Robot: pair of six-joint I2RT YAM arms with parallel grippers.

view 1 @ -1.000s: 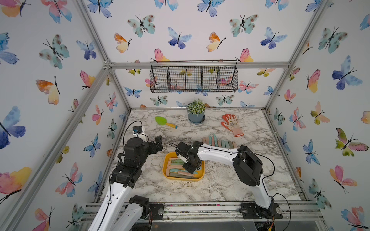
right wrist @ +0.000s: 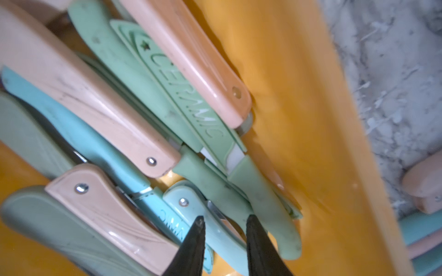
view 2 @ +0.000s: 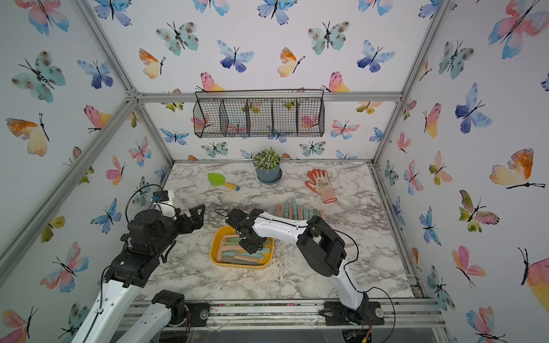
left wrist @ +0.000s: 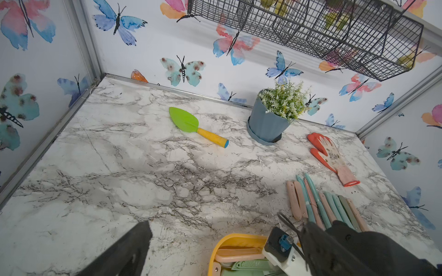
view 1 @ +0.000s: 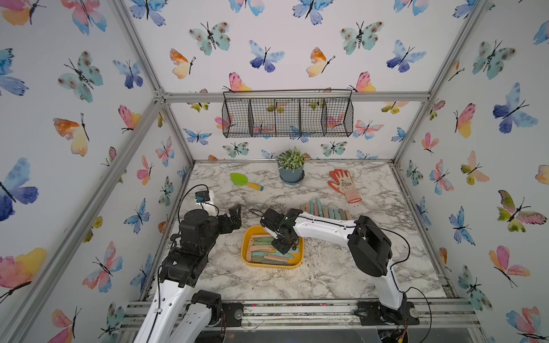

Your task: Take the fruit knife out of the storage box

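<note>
The yellow storage box (view 1: 247, 258) holds several pastel fruit knives in pink, green and blue. My right gripper points down into it, its fingers part open over a light-blue knife handle (right wrist: 216, 234), beside a green handle (right wrist: 271, 216); whether they touch cannot be told. My left gripper (view 1: 234, 218) is raised above the table to the upper left of the box; its fingertips are blurred in the left wrist view.
A row of knives (left wrist: 331, 207) lies behind the box. A green trowel (left wrist: 184, 119), a plant pot (left wrist: 269, 119) and a glove (left wrist: 340, 170) lie toward the back. The table's left part is clear.
The left arm has shifted slightly to the left. The right gripper has moved very little over the box.
</note>
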